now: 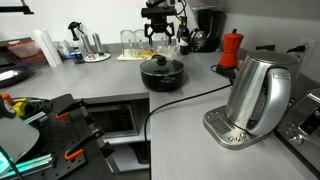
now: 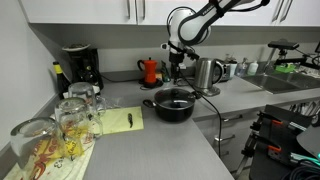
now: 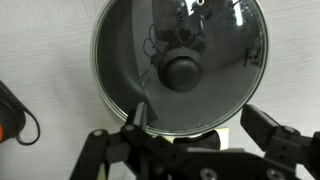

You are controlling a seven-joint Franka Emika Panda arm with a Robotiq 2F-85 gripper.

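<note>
A black pot (image 1: 162, 76) with a glass lid stands on the counter. In the wrist view the round glass lid (image 3: 125, 70) fills the upper middle, with its black knob (image 3: 180, 72) near the centre. My gripper (image 1: 161, 38) hangs in the air above and behind the pot, as seen in exterior view 1. Its two fingers are spread wide in the wrist view, with nothing held between them. Exterior view 2 also has the pot (image 2: 174, 106), lidded and upright.
A steel kettle (image 1: 260, 98) stands close on the right, and a red moka pot (image 1: 230, 50) farther back. Several glasses (image 2: 75, 118) and a black marker (image 2: 130, 120) are on the counter. A black cable (image 1: 185, 98) crosses the surface. The front counter is mostly clear.
</note>
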